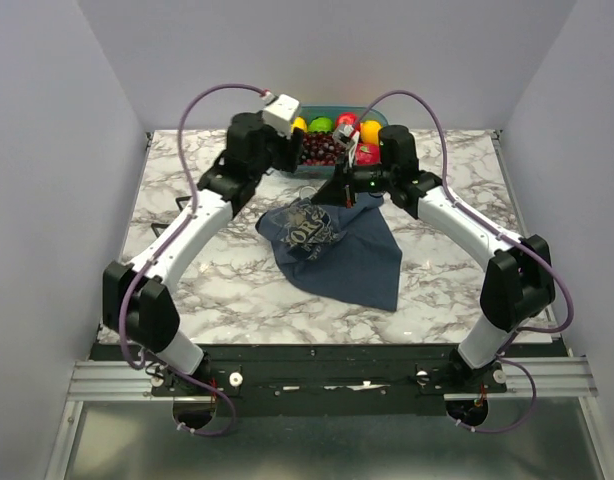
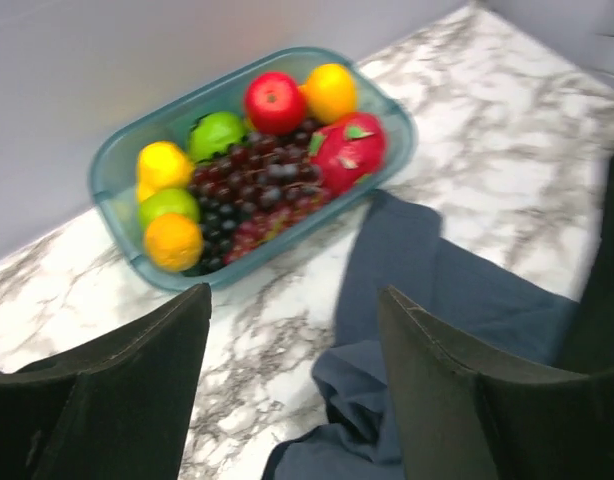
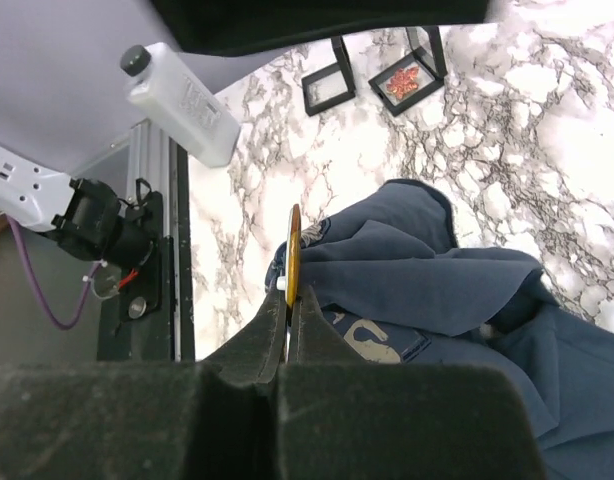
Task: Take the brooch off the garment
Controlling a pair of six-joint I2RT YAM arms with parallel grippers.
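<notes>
The dark blue garment (image 1: 352,260) with pale lettering lies crumpled and spread on the marble table. In the right wrist view my right gripper is shut on a thin gold-brown piece (image 3: 294,250), apparently the brooch seen edge-on, with a small white bit at its side. It stands in front of the garment's fold (image 3: 407,270); whether it touches the cloth I cannot tell. My left gripper is open, its fingers (image 2: 152,370) wide apart with nothing gripped. Below and beyond them lies the garment in the left wrist view.
A teal basket (image 2: 277,245) of fruit stands behind the garment. Two small black open boxes (image 3: 329,88) sit on the table's left side, one holding a red ornament (image 3: 402,83). A white bottle (image 3: 187,105) stands near the front-left. Marble is free at the front and right.
</notes>
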